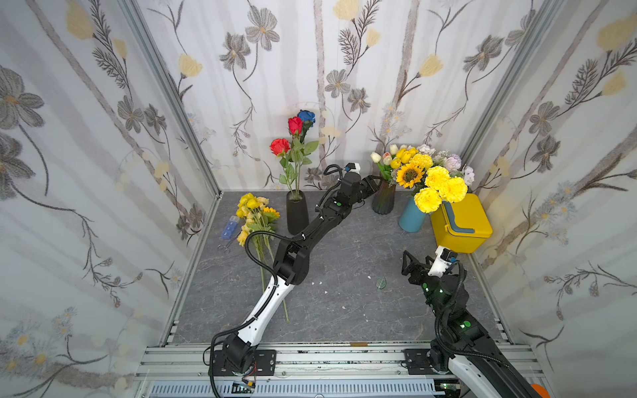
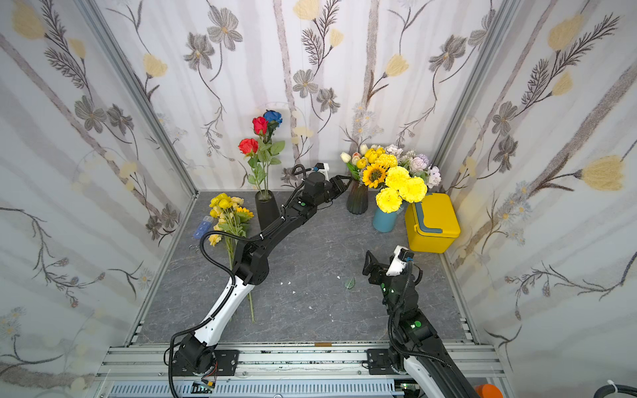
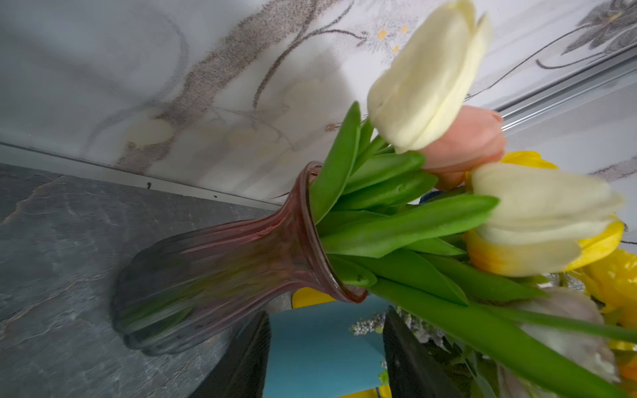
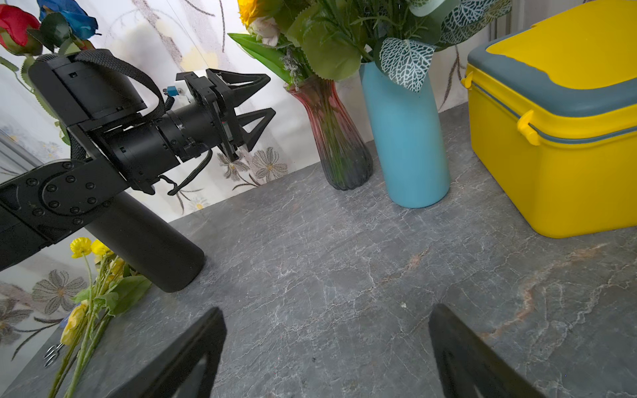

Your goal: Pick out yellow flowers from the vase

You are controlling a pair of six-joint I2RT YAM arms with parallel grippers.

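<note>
Yellow carnation-like blooms and a sunflower stand above the blue vase; the overhead views do not settle which vase each belongs to. Tulips, white, pink and yellow, rise from the ribbed glass vase. Close beside that vase is my left gripper, its fingers apart with nothing visible between them. In the left wrist view the glass vase lies past the fingertips. Over the front right, my right gripper is open and empty. Yellow flowers lie on the table at the left.
A black vase with red and blue roses stands near the left forearm. The yellow box sits right of the blue vase. Scissors and a blue item are at the left. Mid-table is mostly clear.
</note>
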